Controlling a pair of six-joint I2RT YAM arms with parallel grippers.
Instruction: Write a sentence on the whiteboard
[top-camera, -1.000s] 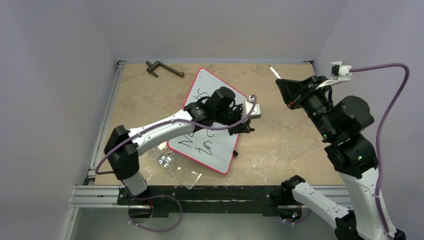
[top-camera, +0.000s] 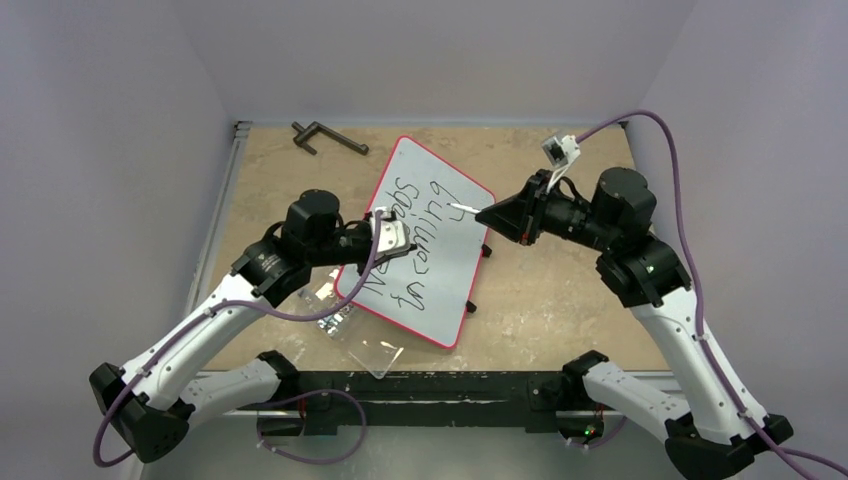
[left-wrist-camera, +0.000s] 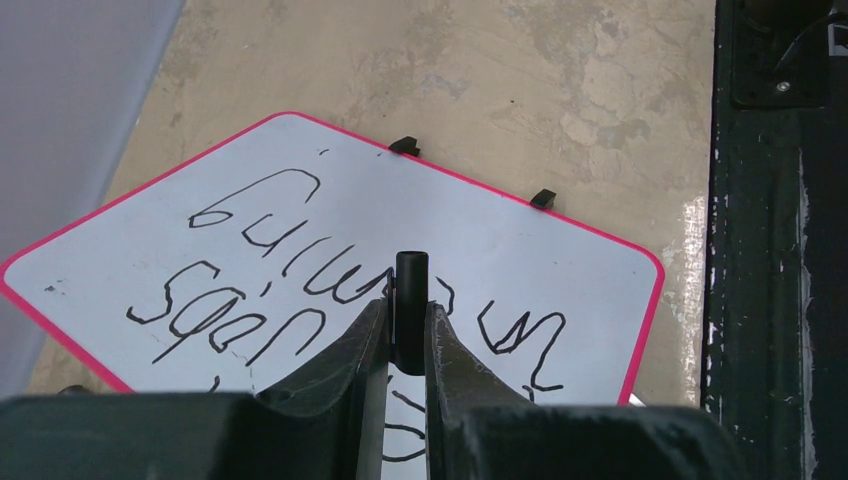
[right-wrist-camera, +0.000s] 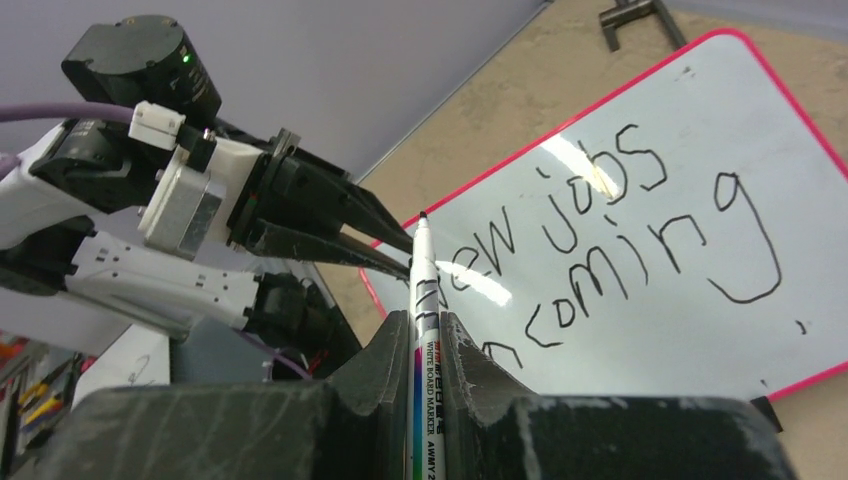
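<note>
The whiteboard (top-camera: 445, 295), pink-rimmed, lies tilted on the table with black handwriting that appears to read "New jobs" and "in coming". In the right wrist view a white marker (right-wrist-camera: 425, 300) is gripped by my right gripper (top-camera: 482, 213), which is shut on it; its dark tip is bare and points over the board. My left gripper (top-camera: 411, 249) hangs above the board's left side. Between its fingers a black cap (left-wrist-camera: 411, 300) is held, in contact on both sides. Part of the writing is hidden beneath the left arm.
A dark angled metal piece (top-camera: 330, 137) lies at the back left. Clear plastic packaging (top-camera: 370, 350) rests by the board's front left edge. Black clips (top-camera: 486, 251) stick out on the board's right. The table's right side is bare.
Over the board, my left arm has moved left, uncovering more of its right side. The right arm has swung left with the marker, whose tip is now above the board.
</note>
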